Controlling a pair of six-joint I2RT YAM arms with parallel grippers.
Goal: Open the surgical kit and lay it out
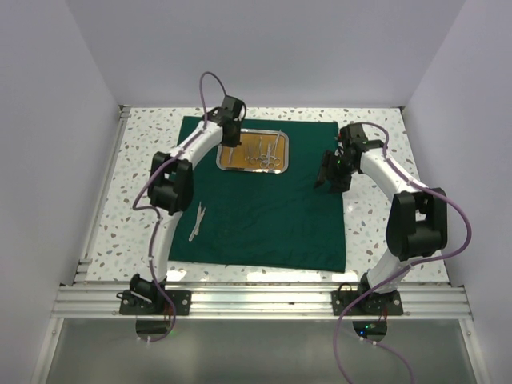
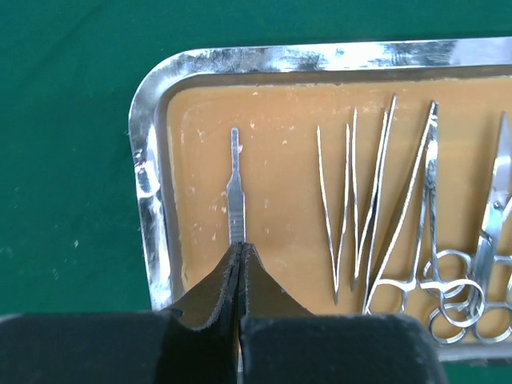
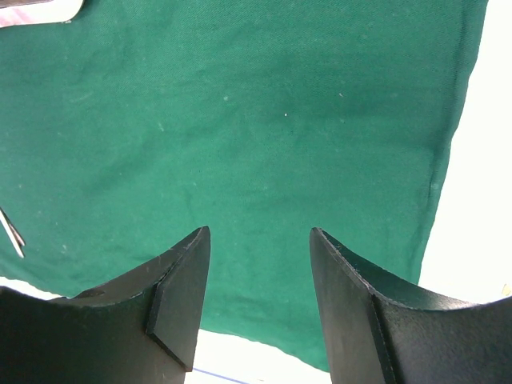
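Note:
A slim scalpel handle (image 2: 235, 210) lies on the tan bed of the metal tray (image 2: 141, 164), near the tray's left wall. My left gripper is shut with nothing between its fingers, its tips above the handle and covering its lower part. To the right in the left wrist view lie tweezers (image 2: 350, 192), forceps or clamps (image 2: 428, 184) and scissors (image 2: 490, 216). Two slender tools (image 1: 197, 222) rest on the green cloth at the left in the top view. My right gripper stands open and empty over the cloth's right side.
The green cloth (image 1: 264, 224) is bare across its middle and front. A speckled white tabletop (image 1: 120, 224) borders it. The tray sits at the back of the cloth, its raised rim around the instruments.

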